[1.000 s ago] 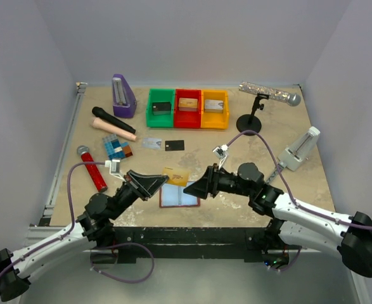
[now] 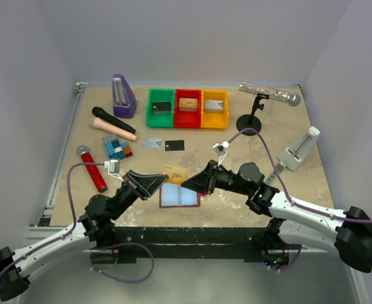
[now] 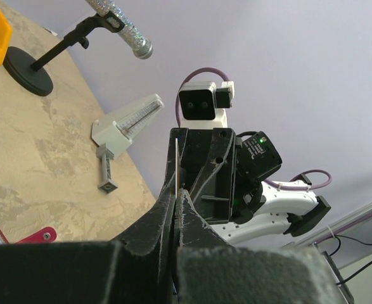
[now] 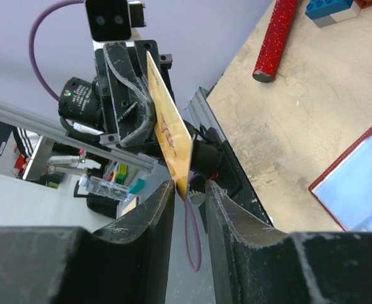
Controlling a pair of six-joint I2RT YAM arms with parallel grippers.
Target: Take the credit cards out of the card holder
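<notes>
A gold card [image 2: 175,175] is up in the air between the two arms. My left gripper [image 2: 165,178] is shut on one end of it; the left wrist view shows the card [image 3: 177,161] edge-on as a thin pale line. From the other side my right gripper is part open, with the near tip of the card [image 4: 173,136] at the gap, close to one finger; whether they touch I cannot tell. The card holder [image 2: 170,197] lies open below on the table, light blue inside with a red border. A pale card [image 2: 151,143] and a black card [image 2: 175,145] lie flat behind it.
Green [image 2: 149,114], red [image 2: 187,124] and yellow [image 2: 224,117] bins at the back each hold a card. Microphones and a brick block [image 2: 116,147] occupy the left. A microphone stand [image 2: 248,123] and a white stapler-like tool [image 2: 298,150] stand right.
My right gripper has moved slightly left, closer to the gold card. The left arm and the card stay about where they were.
</notes>
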